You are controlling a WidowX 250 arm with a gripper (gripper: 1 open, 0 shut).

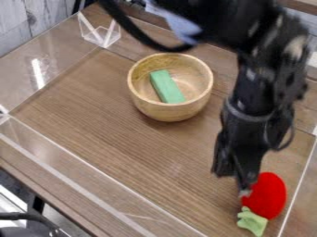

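Note:
My black gripper point(243, 168) hangs over the right side of the wooden table, blurred, its fingers pointing down just above and left of a red round object point(264, 196) with a pale green top point(253, 219), at the lower right. Whether anything is between the fingers is too blurred to tell; the red object rests on the table.
A tan bowl point(191, 106) with a green block point(166, 87) in it stands at the upper middle. A clear object point(99, 31) is at the upper left. The table's left and centre are bare.

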